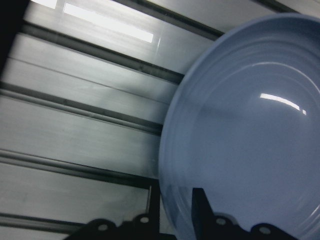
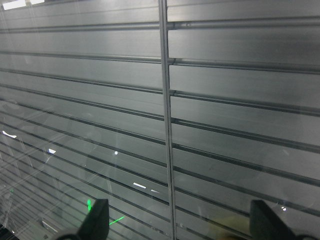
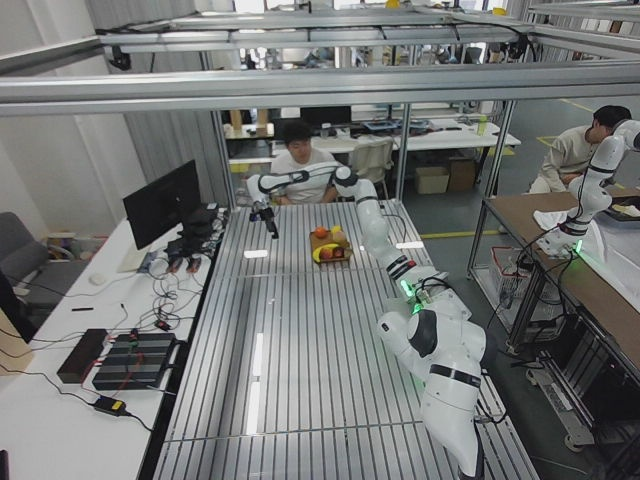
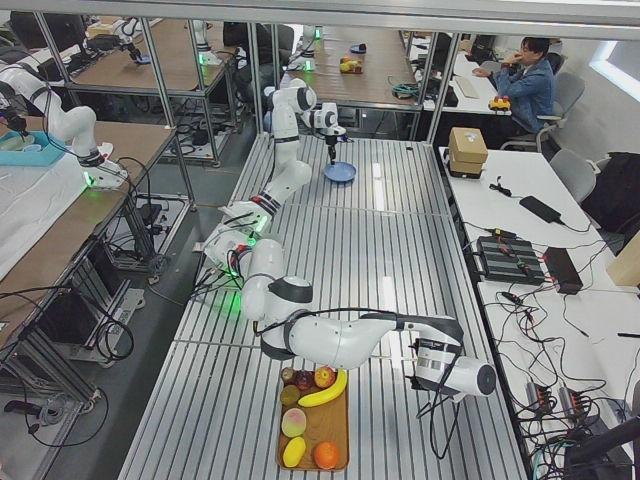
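A blue plate (image 4: pixel 340 173) (image 1: pixel 240 135) lies at the far end of the slatted table. My left gripper (image 4: pixel 332 159) is at its rim, fingers apart on either side of it; whether they touch it is unclear. My right gripper (image 3: pixel 267 225) hangs above the table beside a wooden fruit tray (image 4: pixel 325 430) (image 3: pixel 330 260), open over bare slats. The tray holds several fruits, including a banana and an orange.
The table's middle (image 3: pixel 300 350) is largely clear. Side desks carry a monitor (image 3: pixel 160 210), cables, electronics and a cardboard box (image 4: pixel 467 150). People sit beyond the table's edges.
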